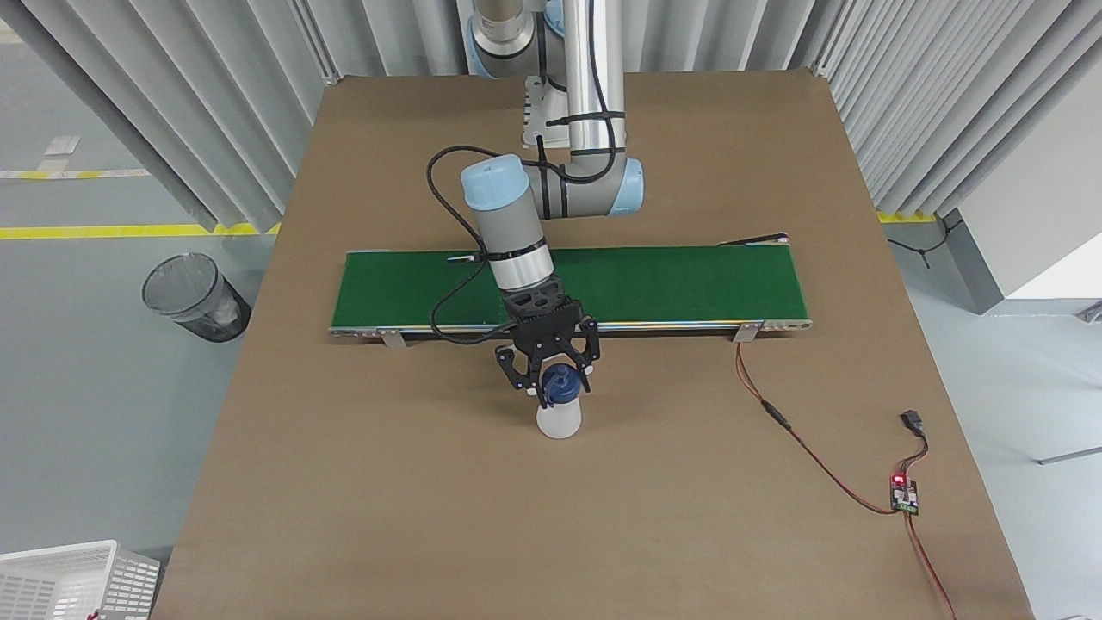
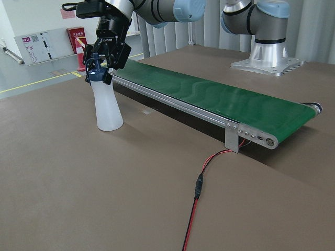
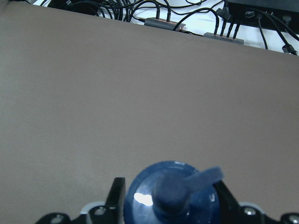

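Note:
A white translucent bottle point(image 1: 558, 419) point(image 2: 107, 109) with a blue cap point(image 3: 172, 196) stands upright on the brown table point(image 1: 537, 517), in front of the green conveyor point(image 1: 671, 284). My black gripper point(image 1: 547, 377) point(image 2: 98, 70) is down around the cap, its fingers on either side. In the wrist view the cap sits between the dark fingers at the bottom edge. Whether the fingers are closed onto it I cannot tell.
Red and black wires point(image 1: 826, 470) with a small board point(image 1: 904, 497) lie on the right of the table. The table's front and left are bare. A white basket point(image 1: 124, 579) and a bin point(image 1: 195, 295) are off the table.

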